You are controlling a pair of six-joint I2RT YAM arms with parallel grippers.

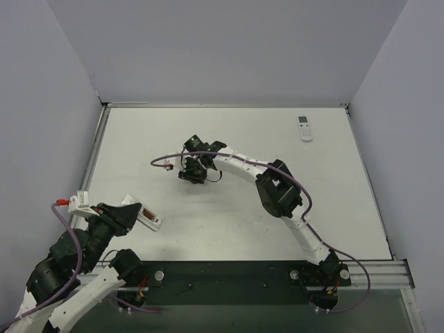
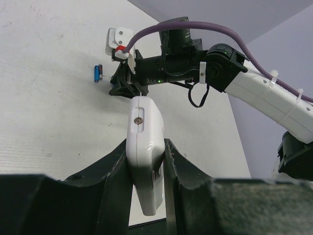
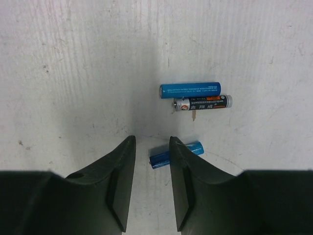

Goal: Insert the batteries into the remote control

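My left gripper is shut on a white remote control (image 2: 145,125), held off the table. From above, the remote (image 1: 148,216) shows an opened battery bay with something brownish inside. Over the middle of the table, my right gripper stands part open and pointing down. A blue battery (image 3: 195,148) lies on the table at its fingertips, partly covered by the right finger, not gripped. Farther off lie another blue battery (image 3: 190,90) and a black, orange and silver battery (image 3: 203,103), side by side. In the left wrist view this pair (image 2: 96,73) shows beside the right gripper.
A white and grey device (image 1: 304,129) with a dark screen lies at the far right of the table. Grey walls bound the table at the back and sides. The right half of the white tabletop (image 1: 326,201) is clear except for the white and grey device.
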